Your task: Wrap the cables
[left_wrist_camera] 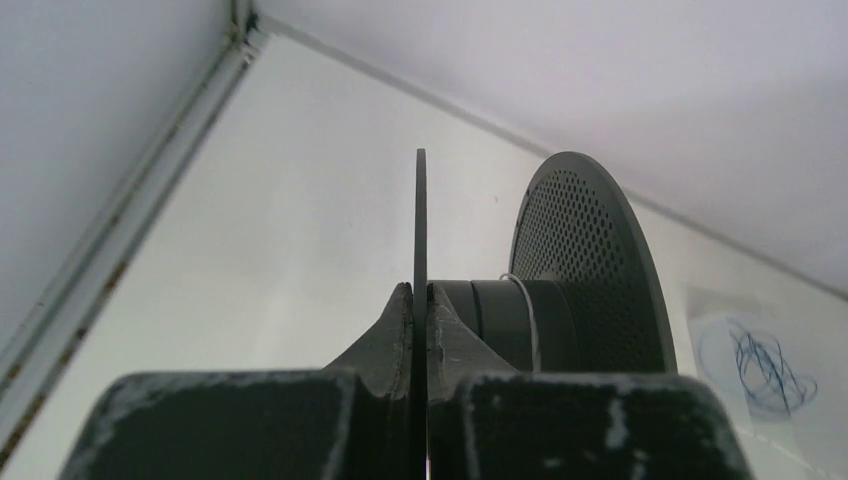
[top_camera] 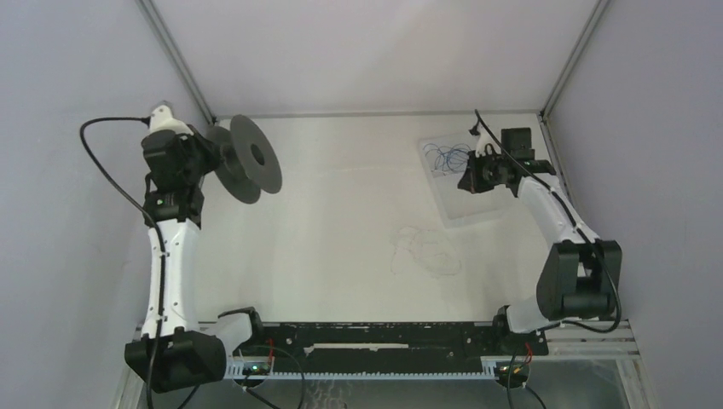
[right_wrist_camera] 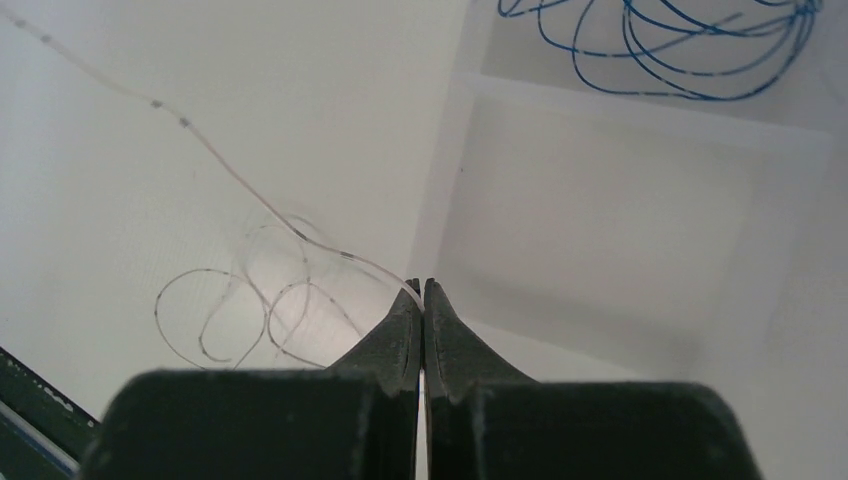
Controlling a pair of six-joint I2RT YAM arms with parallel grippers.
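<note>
A grey spool with two round flanges [top_camera: 256,153] is at the far left of the top view. My left gripper is shut on the rim of its near flange, which shows edge-on as a thin dark strip in the left wrist view. A thin pale cable [left_wrist_camera: 527,320] loops around the black hub. My right gripper is shut on a pale cable [right_wrist_camera: 240,180] that runs from its fingertips to the upper left, and appears over the clear box [top_camera: 465,220] from above. More cable [right_wrist_camera: 268,312] lies in loose loops on the table.
The clear box holds a tangle of blue cable [top_camera: 447,159] in its far compartment; its near compartment [right_wrist_camera: 600,220] looks empty. White table surface [top_camera: 341,204] is free across the middle. Walls close in at both sides.
</note>
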